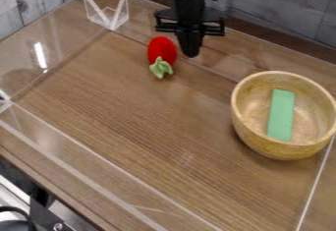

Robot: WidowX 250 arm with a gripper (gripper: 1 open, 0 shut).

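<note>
The black arm reaches down from the top centre, its gripper (190,48) hanging just right of a red object with a green leafy top (161,51) on the wooden table (144,146). The gripper looks shut, with nothing seen between its fingers, though it is small here. A green block (281,115) lies in a pale yellow bowl (250,127) at the right.
A clear plastic item (108,11) stands at the back left, another at the left edge. A wall runs along the back. The middle and front of the table are clear.
</note>
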